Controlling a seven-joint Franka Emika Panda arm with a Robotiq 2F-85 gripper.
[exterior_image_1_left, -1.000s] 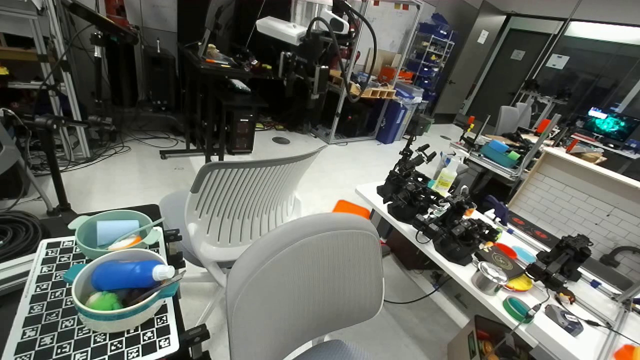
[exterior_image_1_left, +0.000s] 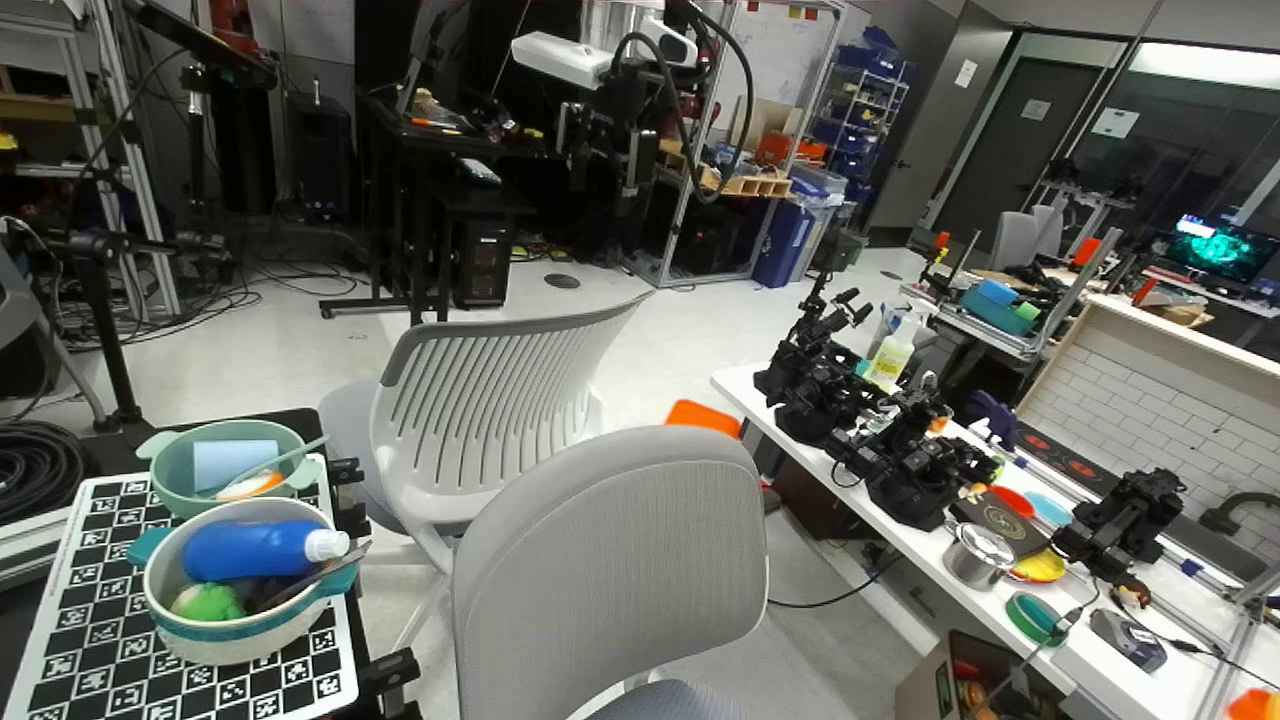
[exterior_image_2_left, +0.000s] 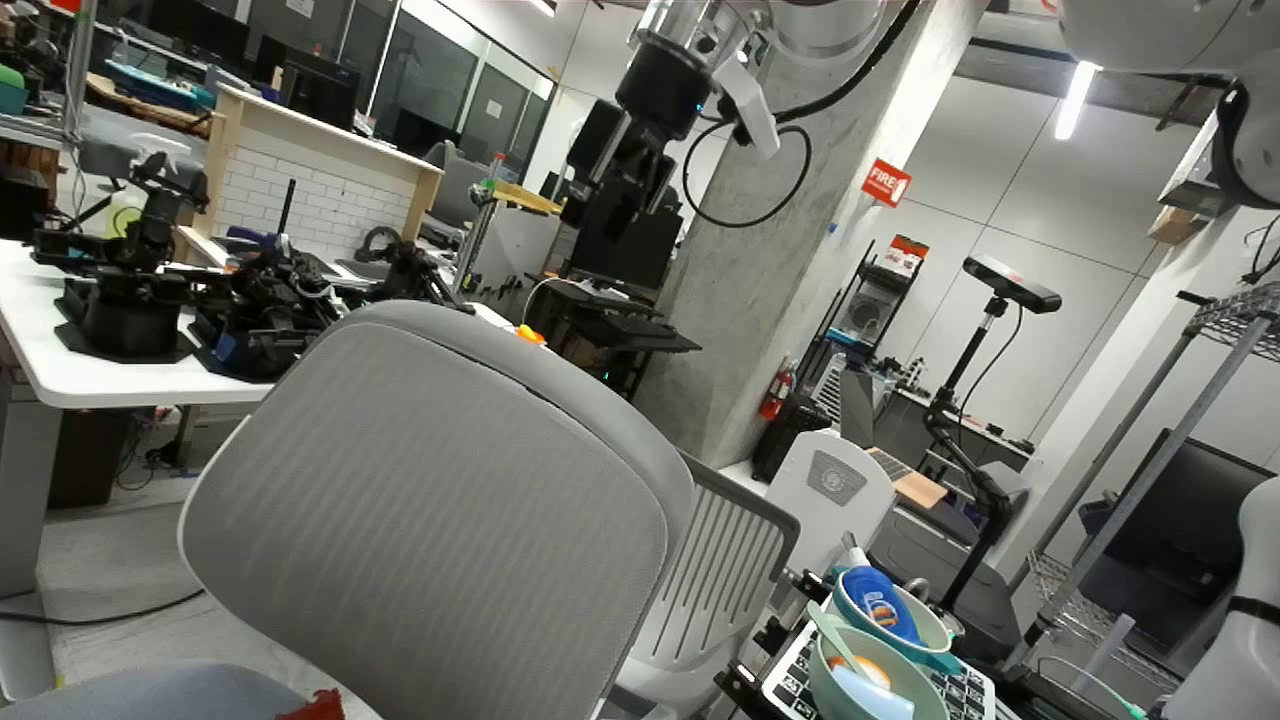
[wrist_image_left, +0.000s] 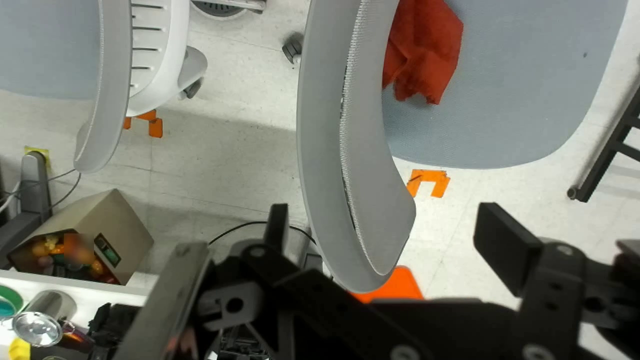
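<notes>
My gripper stands open in the wrist view, its two black fingers wide apart and nothing held between them. Below it is the curved grey back (wrist_image_left: 327, 150) of a chair. On that chair's blue-grey seat lies a crumpled red cloth (wrist_image_left: 423, 54), clear of the fingers. Exterior view 1 has the gripper (exterior_image_1_left: 603, 180) high up, well above the chairs. Exterior view 2 likewise puts the gripper (exterior_image_2_left: 612, 214) in the air above the front chair (exterior_image_2_left: 444, 480), with a corner of the red cloth (exterior_image_2_left: 314, 706) at the bottom edge.
A pale green bowl (exterior_image_1_left: 174, 468) and a white-and-teal pot (exterior_image_1_left: 228, 642), both filled with items, sit on a checkered board (exterior_image_1_left: 72, 648) at left. The white table (exterior_image_1_left: 840, 486) at right carries black robot arms and a steel pot (exterior_image_1_left: 978, 558). Two grey chairs fill the middle.
</notes>
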